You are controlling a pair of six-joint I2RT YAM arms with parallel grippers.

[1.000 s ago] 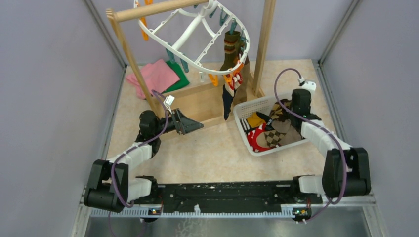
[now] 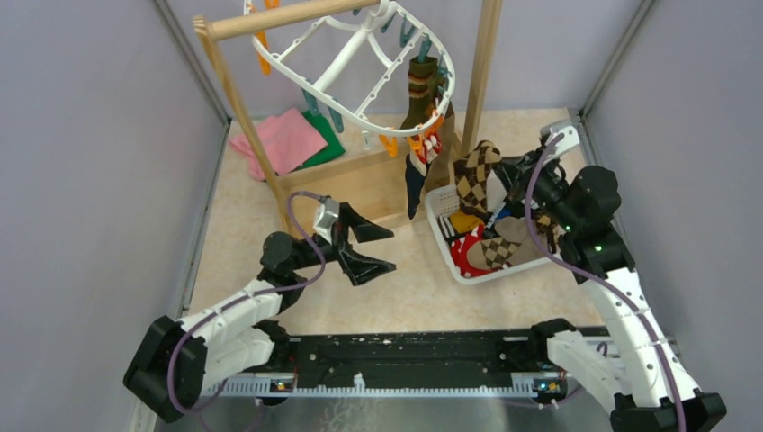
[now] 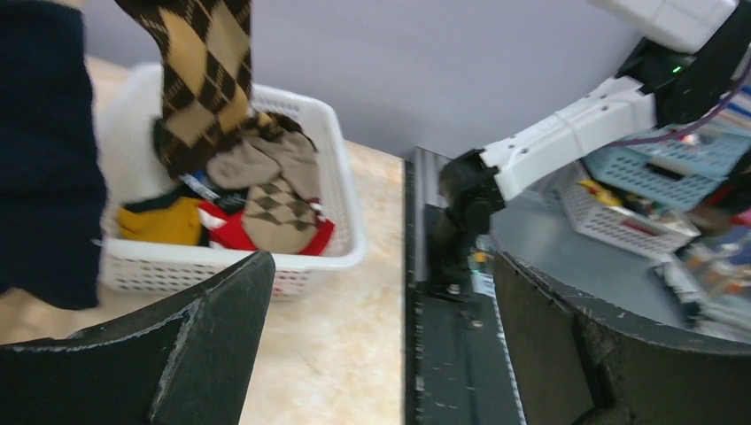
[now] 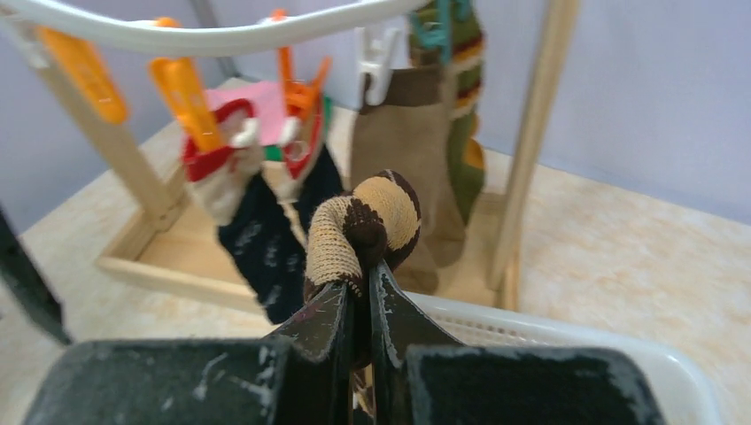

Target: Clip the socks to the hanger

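My right gripper (image 2: 511, 171) is shut on an argyle brown sock (image 2: 477, 175), lifted above the white basket (image 2: 435, 236) of mixed socks; the sock also shows in the left wrist view (image 3: 199, 80) and between the right fingertips. My left gripper (image 2: 385, 252) stands open left of the basket, nothing between its fingers. The white hanger (image 2: 308, 54) carries orange and teal clips; olive (image 2: 420, 85), khaki (image 4: 398, 150) and navy-red-white socks (image 4: 257, 239) hang from its right part.
A wooden stand (image 2: 225, 81) holds the hanger. Pink (image 2: 279, 142) and green cloths lie at the back left. Bare table (image 2: 360, 306) lies in front of the stand and left of the basket.
The right gripper has lifted the argyle sock out of the basket and moved toward the hanger. The left gripper has opened and moved slightly right and forward.
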